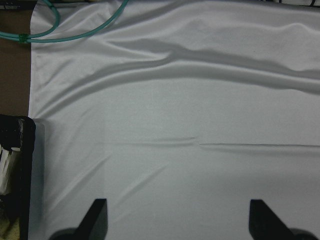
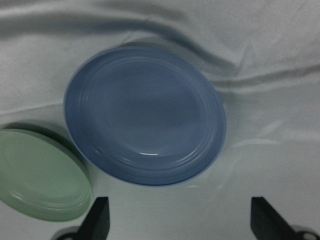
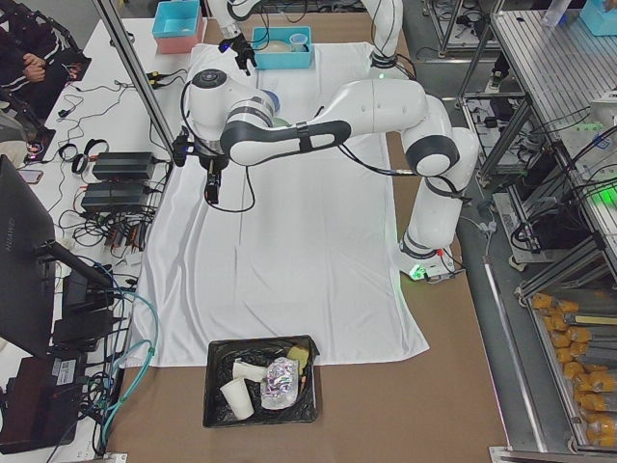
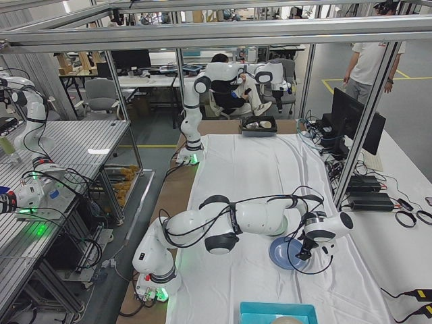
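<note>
A blue plate (image 2: 145,115) lies on the white cloth (image 2: 260,160), with a green plate (image 2: 40,175) at its left in the right wrist view. My right gripper hovers open above the cloth beside them, nothing between its fingers. My left gripper is open over bare, creased cloth, near a black bin (image 1: 25,170) at the left edge of its wrist view.
The black bin (image 3: 222,386) holds white cups, a foil-like packet and a yellow item. A light blue bin (image 4: 246,314) stands at the other end. A monitor (image 3: 19,260) and cables line one side. The cloth's middle is clear.
</note>
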